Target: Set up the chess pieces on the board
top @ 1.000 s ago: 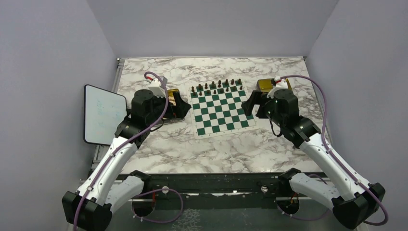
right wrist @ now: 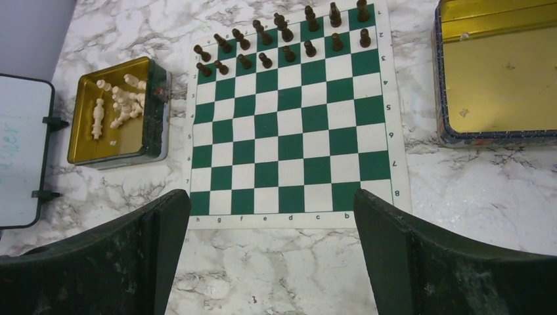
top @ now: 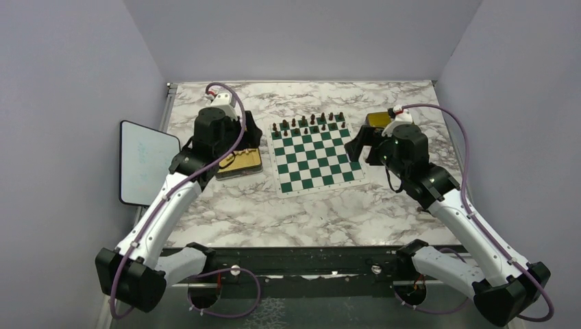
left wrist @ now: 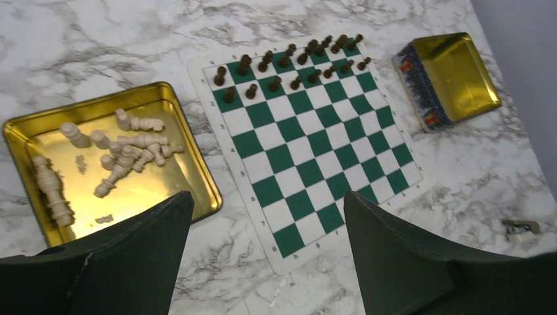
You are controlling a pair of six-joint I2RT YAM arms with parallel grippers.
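On the table lies a green and white chess board [top: 316, 156]. Dark brown chess pieces [right wrist: 282, 29] stand in two rows along its far side; the rest of the squares are bare. White chess pieces [left wrist: 128, 147] lie jumbled, with one or two upright, in the gold tin [left wrist: 190, 157] left of the board. Above that tin's area hangs my left gripper, its fingers wide apart and empty. My right gripper is open over the board's right side, nothing between its fingers.
A second gold tin [right wrist: 499, 85], apparently empty, stands right of the board. At the far left is a whiteboard [top: 147, 164]. A small metal object [left wrist: 521, 227] lies on the right part of the table. Marble tabletop [top: 308, 223] in front of the board is clear.
My left arm has reached farther back and slightly left, uncovering more of the tin's front in the top view. The right arm is almost still, and the board looks the same.
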